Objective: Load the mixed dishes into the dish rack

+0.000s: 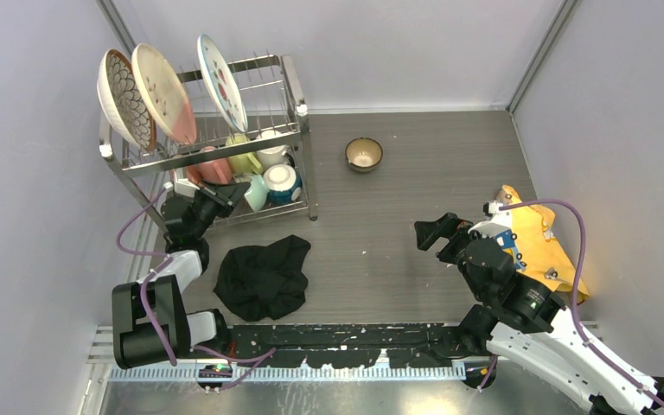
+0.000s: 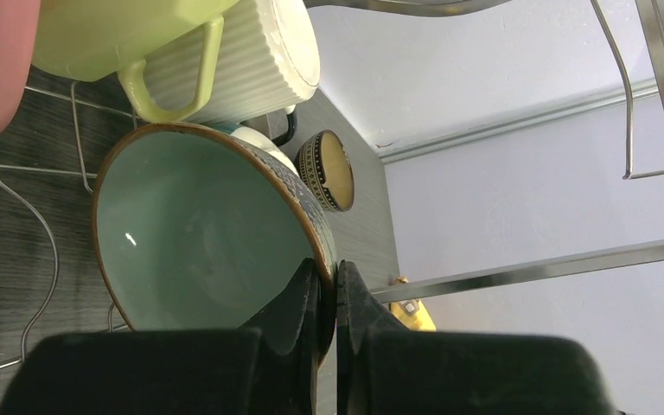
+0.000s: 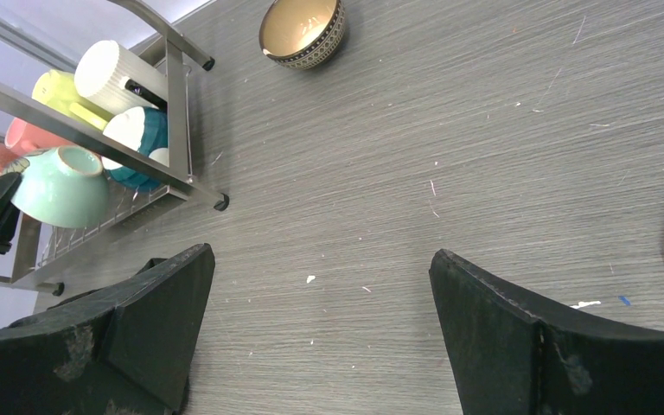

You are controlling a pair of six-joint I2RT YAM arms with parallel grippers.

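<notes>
My left gripper is shut on the rim of a mint bowl point(image 2: 190, 225), which sits tilted in the lower tier of the metal dish rack point(image 1: 268, 143), beside a blue-and-white bowl point(image 1: 282, 180). Pink mugs point(image 1: 216, 169), a yellow mug point(image 3: 56, 91) and a white mug point(image 3: 104, 73) fill the tier around them. Plates and a large bowl point(image 1: 117, 104) stand upright on the upper tier. A small patterned bowl point(image 1: 364, 154) rests on the table right of the rack. My open right gripper point(image 1: 432, 238) hangs over the table, holding nothing.
A crumpled black cloth point(image 1: 262, 277) lies in front of the rack. A yellow bag point(image 1: 549, 259) lies at the right wall. The middle of the table point(image 1: 398, 190) is clear apart from the small bowl.
</notes>
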